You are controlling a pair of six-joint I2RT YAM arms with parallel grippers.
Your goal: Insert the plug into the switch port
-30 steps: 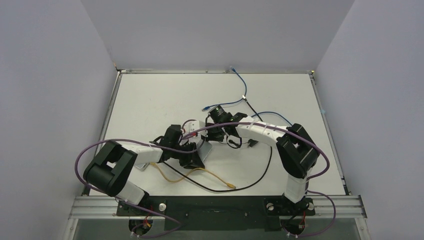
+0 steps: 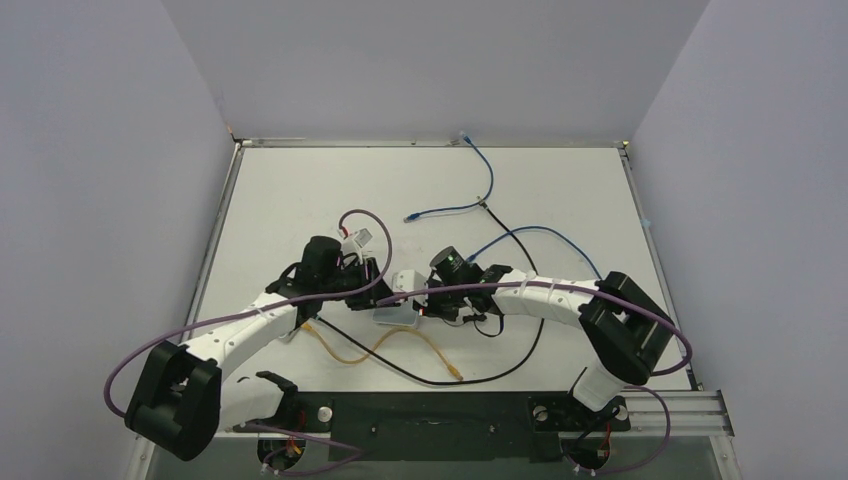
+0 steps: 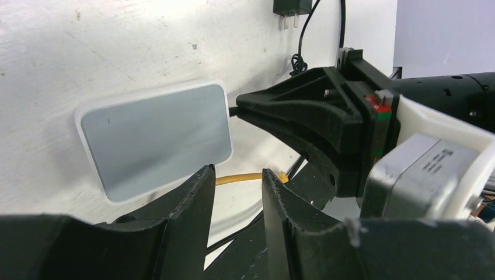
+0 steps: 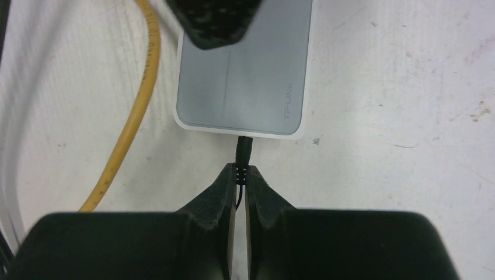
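Note:
The grey, white-edged switch lies flat on the table, its TP-LINK lettering showing in the right wrist view. My right gripper is shut on the black plug [image 4: 243, 151], a thin wire trailing behind. The plug points straight at the switch's near edge [image 4: 239, 132] and its front meets that edge; whether any of it sits inside the port cannot be made out. In the left wrist view my left gripper has its fingers apart and empty, above and beside the switch. Its dark tip also covers part of the switch in the right wrist view.
A yellow cable [image 2: 400, 332] curves near the switch, and a black cable [image 2: 470, 383] loops along the front. Blue cables [image 2: 490, 175] lie toward the back. A black adapter [image 3: 292, 6] rests beyond the right gripper. The two arms stand close together; the back left is clear.
The left gripper has drawn back up and left off the switch, which now lies squarer in the top view. The right gripper has come lower, its plug now in line with the switch's edge.

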